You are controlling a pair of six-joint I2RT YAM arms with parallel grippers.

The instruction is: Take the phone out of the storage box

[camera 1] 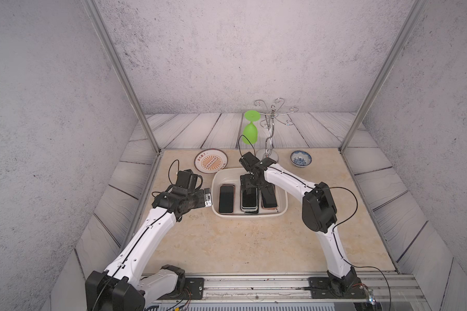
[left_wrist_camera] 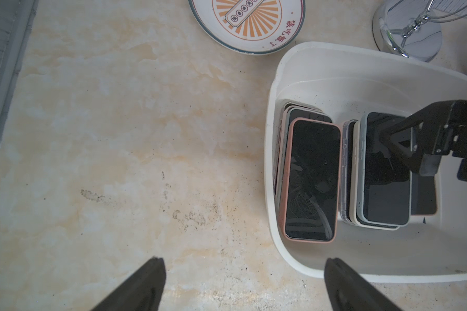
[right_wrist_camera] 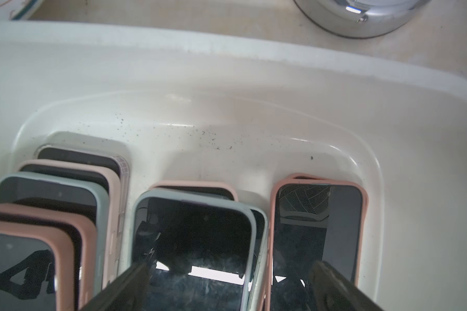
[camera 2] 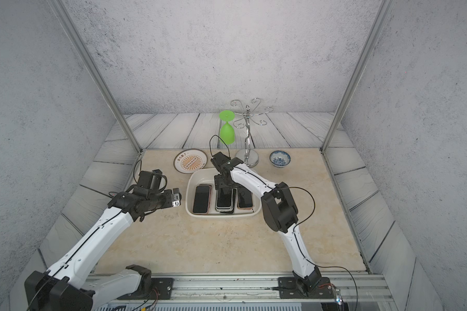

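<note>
The white storage box (camera 1: 259, 216) holds three side-by-side stacks of phones, screens up. In the right wrist view, a pale-blue-framed phone (right_wrist_camera: 192, 233) tops the middle stack and a pink-framed phone (right_wrist_camera: 316, 217) tops the right one. The left stack carries another pink-framed phone (left_wrist_camera: 313, 178). My right gripper is open over the middle stack, fingers blurred on either side; whether they touch a phone cannot be told. My left gripper stands open and empty just left of the box, over bare table.
A patterned plate (camera 1: 211, 161) lies behind the box to the left. A metal stand (camera 2: 247, 134) with a green goblet (camera 2: 227, 132) rises behind it, and a blue-and-white bowl (camera 1: 301, 158) sits back right. The table's front (camera 1: 249, 243) is clear.
</note>
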